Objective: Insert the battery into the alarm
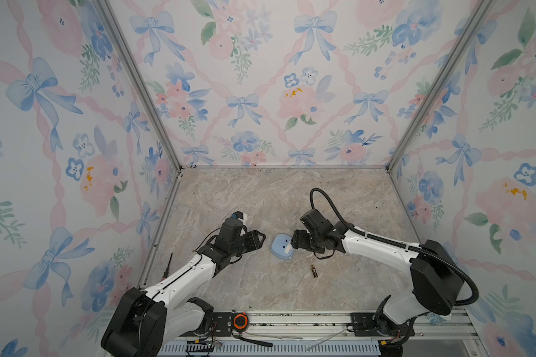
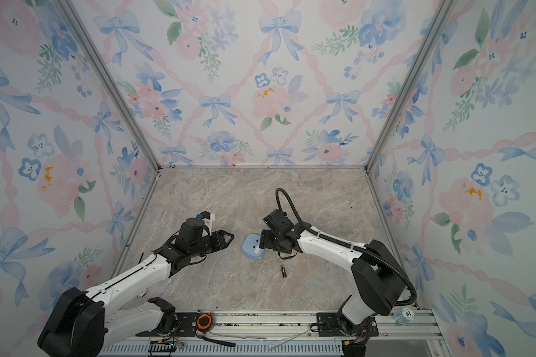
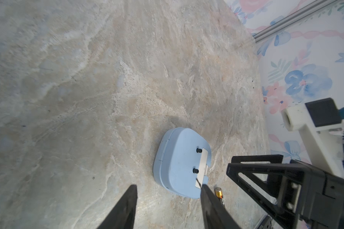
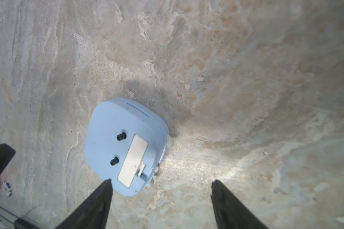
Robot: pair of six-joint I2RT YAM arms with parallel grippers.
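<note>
On the table lies a pale blue rounded alarm [image 1: 281, 247], with two black pegs and a pale rectangular panel on its upper face; both wrist views show it [image 3: 181, 164] [image 4: 116, 139]. A small dark battery [image 1: 314, 271] with a gold end lies apart on its front right side, partly in the left wrist view [image 3: 219, 193]. My left gripper [image 1: 261, 239] hangs left of the alarm, its fingers apart and nothing between them. Close by the alarm's right side, my right gripper [image 1: 295, 239] is open and empty, the alarm lying ahead of its left finger [image 4: 103, 198].
An orange-and-black round object [image 1: 240, 321] sits on the front rail. A thin dark tool [image 1: 168, 266] lies by the left edge. The back of the table is bare, with patterned walls around it.
</note>
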